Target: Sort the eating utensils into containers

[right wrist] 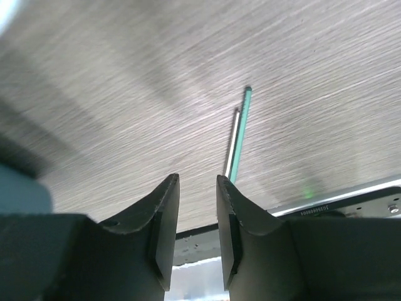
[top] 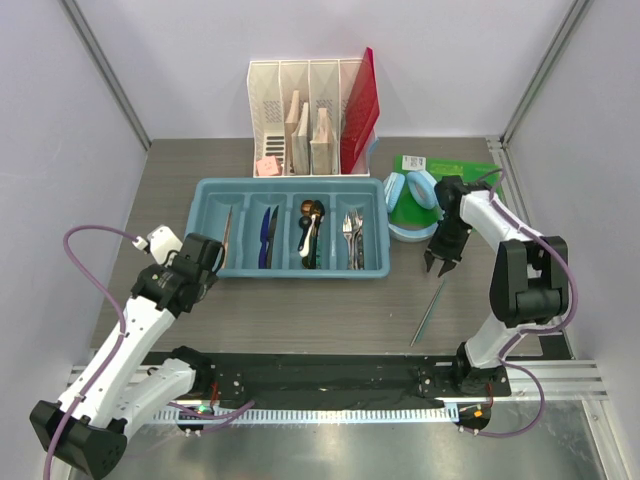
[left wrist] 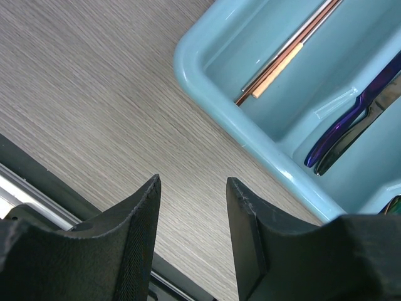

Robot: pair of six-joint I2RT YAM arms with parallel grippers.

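A teal chopstick [right wrist: 242,132] and a thinner silver chopstick [right wrist: 232,141] lie side by side on the table, almost touching; their lower ends pass behind one finger in the right wrist view. My right gripper is partly open above them, nothing between its fingers. The blue tray [top: 376,266] has sticks [top: 227,238] in its left compartment, then knives [top: 268,238], spoons [top: 311,235] and forks [top: 353,240] in separate compartments. Over bare table by the tray's front left corner, my left gripper stands open and empty.
Behind the tray stands a cream rack [top: 265,85] with wooden pieces and a red panel [top: 362,115]. Blue rings [top: 421,188] and a green sheet [top: 463,176] lie to the tray's right. The table in front of the tray is clear.
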